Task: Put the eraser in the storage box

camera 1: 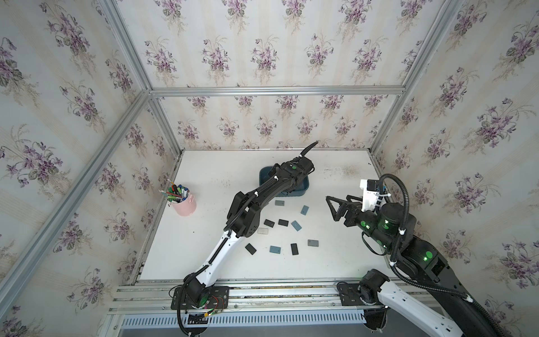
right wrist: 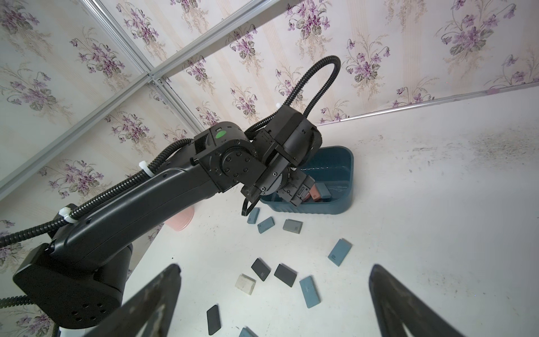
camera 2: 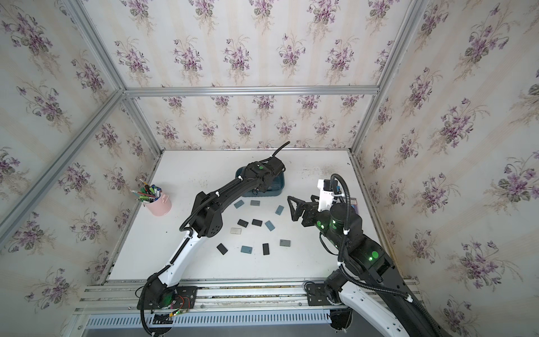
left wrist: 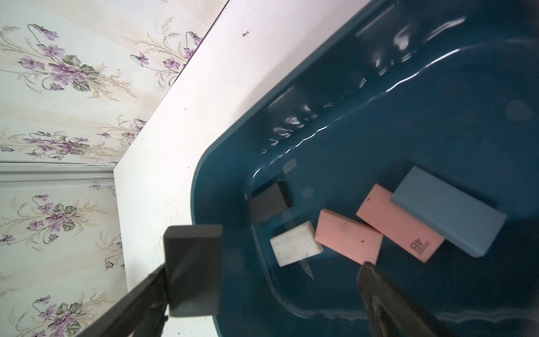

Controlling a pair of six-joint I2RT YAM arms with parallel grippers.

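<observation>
The teal storage box [right wrist: 337,205] stands at the back, holding erasers: a black one [left wrist: 268,203], a white one [left wrist: 294,242], pink ones [left wrist: 348,236] and a blue one [left wrist: 448,210]. My left gripper is open over the box. A dark grey block [left wrist: 192,269] is at its left finger, not between both fingers; whether it touches cannot be told. My right gripper [camera 1: 337,207] is open above the table's right side, away from the box.
Several loose dark, grey, blue and white erasers [camera 1: 296,225] lie on the table [camera 1: 207,168] in front of the box. A pink pen cup [camera 1: 184,206] stands at the left. The back right of the table is clear.
</observation>
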